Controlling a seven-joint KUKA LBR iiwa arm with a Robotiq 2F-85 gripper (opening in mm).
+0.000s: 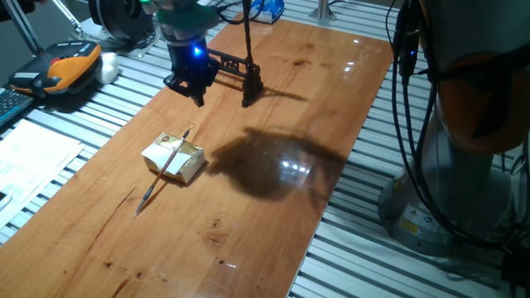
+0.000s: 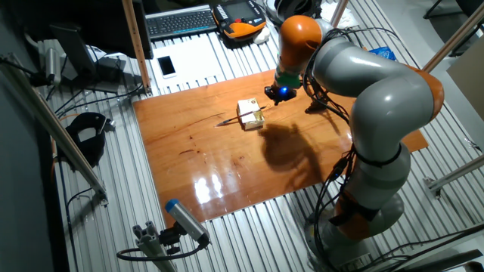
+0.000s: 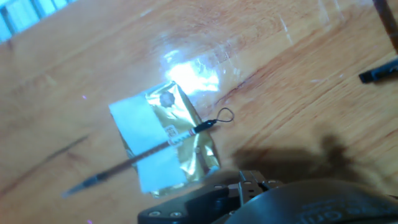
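Note:
A slim brush (image 1: 157, 184) with a wire loop at its end rests across a small white-and-gold box (image 1: 193, 171) on the wooden board. One end sticks out past the box on each side. In the wrist view the brush (image 3: 149, 151) runs slantwise over the box (image 3: 132, 118), its loop toward the gripper side. My gripper (image 1: 197, 99) hangs above the board, beyond the box and apart from it and the brush. Nothing held shows at its fingers. Its dark body fills the lower edge of the wrist view, and how far the fingers stand apart is unclear.
A dark stand (image 1: 249, 81) with an upright post is close behind my gripper. An orange-and-black case (image 1: 58, 66) and paper sheets (image 1: 33, 165) lie off the board's left side. The board's near part (image 1: 174, 257) is bare.

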